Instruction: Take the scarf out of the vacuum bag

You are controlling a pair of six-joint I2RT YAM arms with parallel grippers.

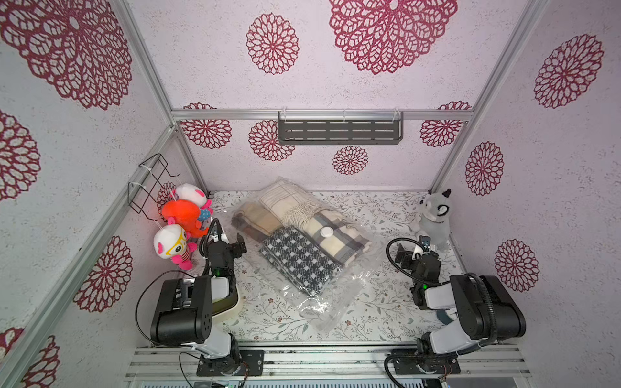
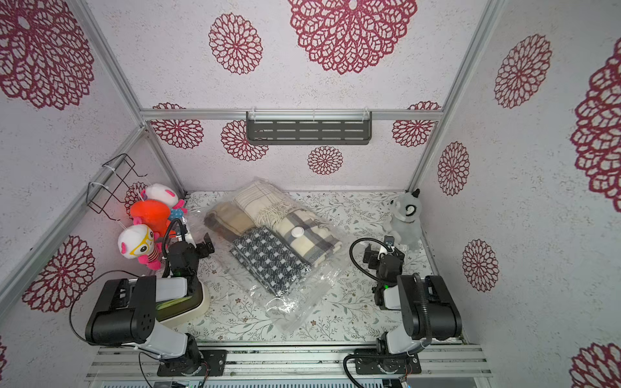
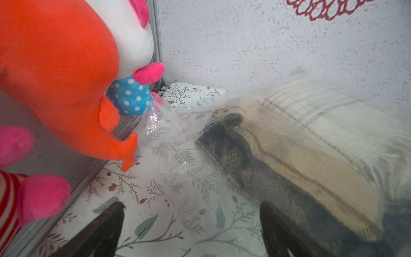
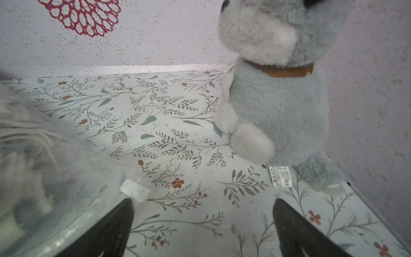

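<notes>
A clear vacuum bag (image 1: pixel 323 304) lies flat in the middle of the table. Inside are folded scarves: cream fringed (image 1: pixel 284 197), tan (image 1: pixel 255 223), cream-grey plaid (image 2: pixel 310 242) and dark grey checked (image 2: pixel 268 262), with a round white valve (image 1: pixel 326 231) on top. My left gripper stands open at the bag's left side, with the bag's loose film visible ahead of it in the left wrist view. My right gripper is open over the table right of the bag, nothing held between its fingers.
Pink, white and orange plush toys (image 3: pixel 72 85) crowd the left wall beside my left arm. A grey plush toy (image 4: pixel 278 115) sits at the back right. A wire rack (image 1: pixel 148 187) hangs on the left wall. Free table lies behind and right of the bag.
</notes>
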